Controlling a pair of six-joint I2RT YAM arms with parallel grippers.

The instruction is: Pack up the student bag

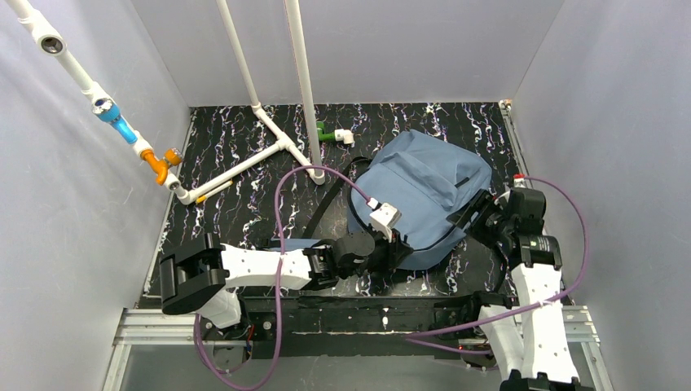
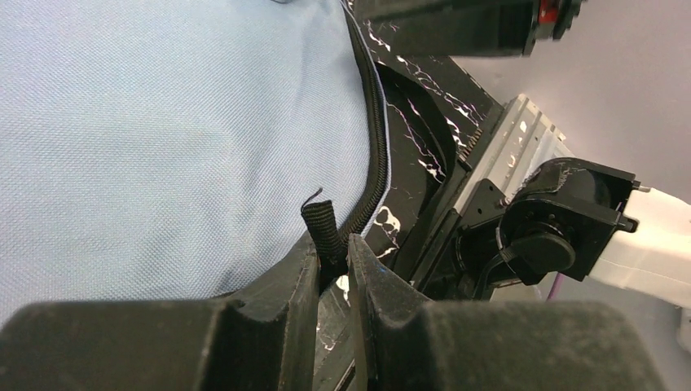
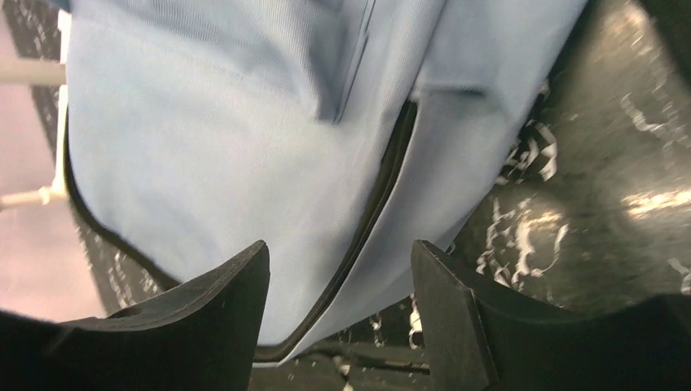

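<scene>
A blue backpack [image 1: 415, 183] with a black zipper [image 3: 367, 224] lies on the dark marbled table. In the top view my left gripper [image 1: 401, 251] is at its front edge. The left wrist view shows the left fingers a narrow gap apart, with a black ribbed tab [image 2: 324, 228] standing between their tips beside the bag's zipper edge; whether they press on it cannot be told. My right gripper is open over the bag's right side, its fingers spread either side of the zipper line, nothing held between them.
White pipes [image 1: 236, 169] and a green fitting [image 1: 330, 135] stand at the back left. A yellow pencil-like stick [image 1: 213, 192] lies beside the pipe. A black strap [image 1: 322, 208] runs left of the bag. The back right corner of the table is clear.
</scene>
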